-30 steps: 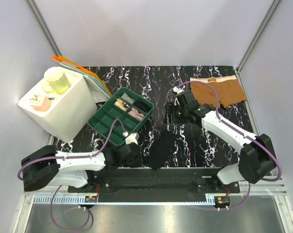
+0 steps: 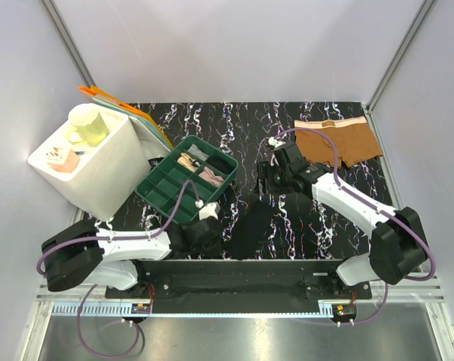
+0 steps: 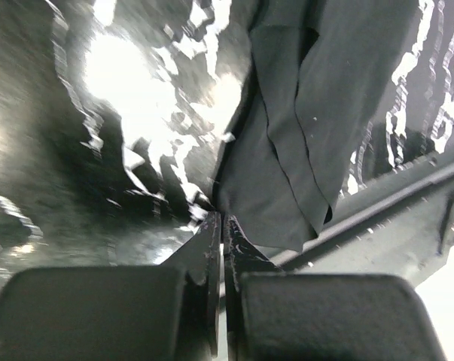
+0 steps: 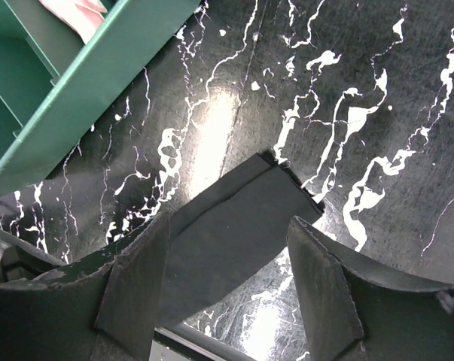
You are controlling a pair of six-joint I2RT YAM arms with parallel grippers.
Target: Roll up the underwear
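Observation:
The dark underwear (image 2: pixel 251 229), folded into a long flat strip, lies slantwise on the black marbled table. Its near end (image 3: pixel 268 214) shows crease lines in the left wrist view. My left gripper is shut, its tips right at the left corner of that end; whether any cloth is pinched between them is hard to tell. In the right wrist view, the far end of the underwear (image 4: pixel 242 214) lies flat below my right gripper, which stands open and empty, apart from the cloth.
A green divided box (image 2: pixel 163 184) with rolled items in some compartments stands just left of the underwear. Brown shorts (image 2: pixel 336 143) lie at the back right. A white bin (image 2: pixel 91 169) is at the left. The table's front edge runs close to the cloth's near end.
My left gripper has shifted slightly right to the underwear's near end, and that end appears a little displaced to the left. The right gripper has moved slightly down.

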